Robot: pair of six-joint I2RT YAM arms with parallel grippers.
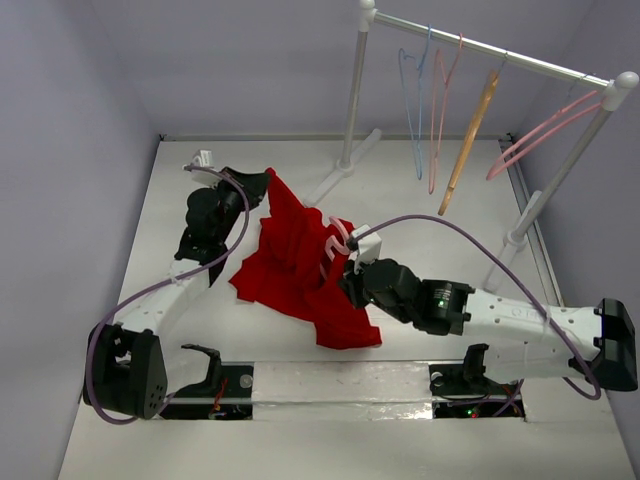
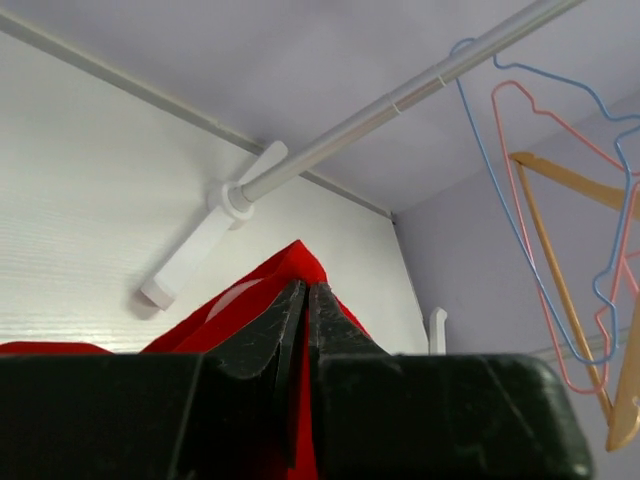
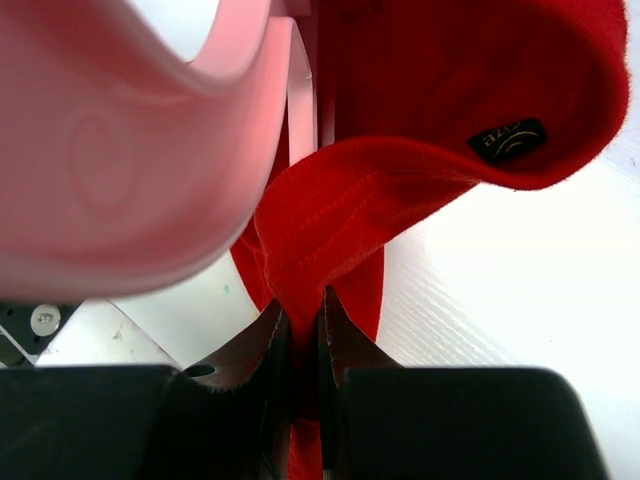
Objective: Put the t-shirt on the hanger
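Note:
The red t-shirt (image 1: 285,262) hangs bunched between my two grippers in the top view. My left gripper is shut on its upper corner, and red cloth runs up past the fingertips. Lower down, my right gripper is shut on a fold of the shirt near the neckline, where a dark size label (image 3: 508,140) shows. A pink hanger (image 3: 130,160) looms close beside the right fingers. From above, part of this pink hanger (image 1: 338,228) shows against the shirt; how far it sits inside the cloth is hidden.
A white rack (image 1: 490,48) stands at the back right. From it hang a blue hanger (image 1: 415,110), a wooden hanger (image 1: 468,145) and pink ones. The rack's left foot (image 1: 325,185) lies close behind the shirt. White table shows clear right of the shirt.

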